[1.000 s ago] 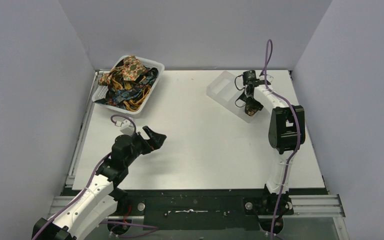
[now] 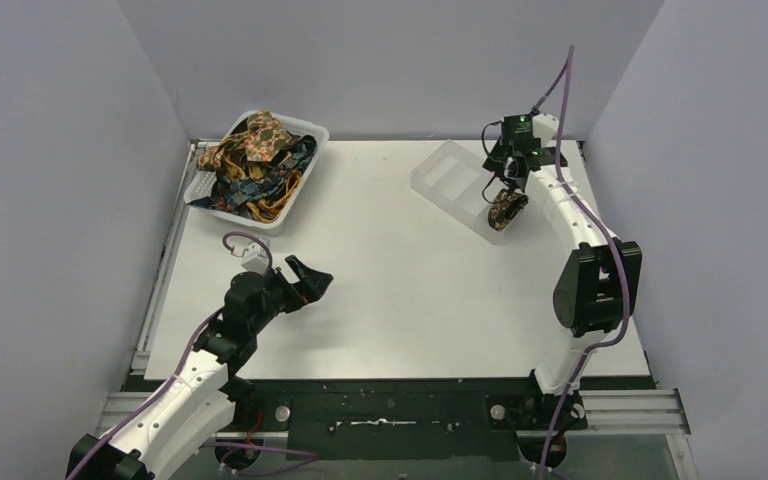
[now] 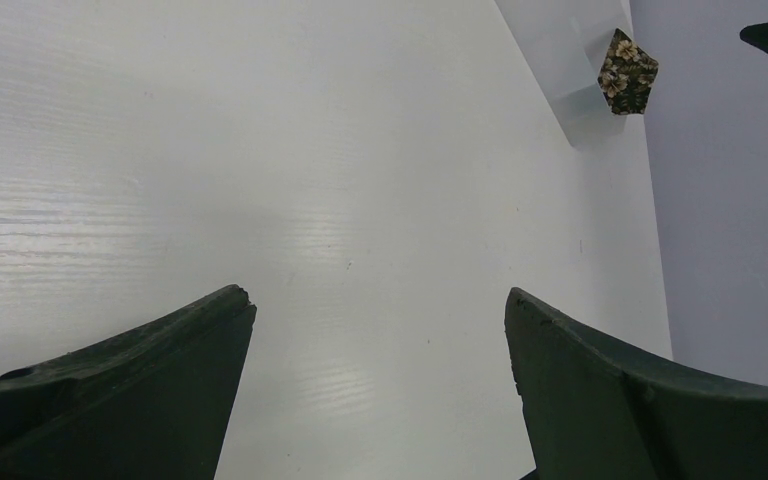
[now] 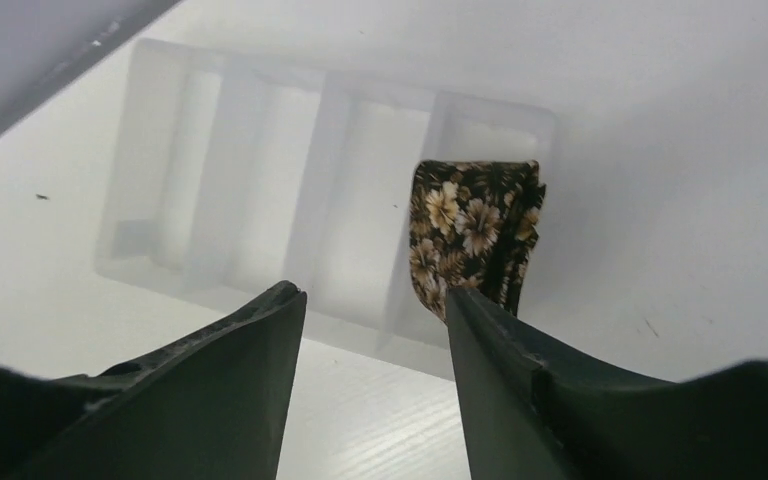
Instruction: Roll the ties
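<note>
A rolled dark tie with a flower pattern (image 4: 465, 225) stands in the end compartment of the clear divided box (image 4: 305, 200); the other compartments look empty. Above that box is my right gripper, its fingers apart and nothing between them. In the left wrist view the same tie (image 3: 626, 75) shows at the upper right. Over bare table at the left front, my left gripper stands open and empty. A heap of loose ties (image 2: 258, 165) in several patterns fills the white basket (image 2: 312, 130) at the back left.
The middle and front of the white table (image 2: 390, 290) are bare. Grey walls (image 2: 380, 70) close off the back and both sides. The right arm reaches along the table's right side, close to the right wall.
My right gripper has moved up, back and to the right, away from the rolled tie, which stays in the box and is now more visible. The left arm is nearly still.
</note>
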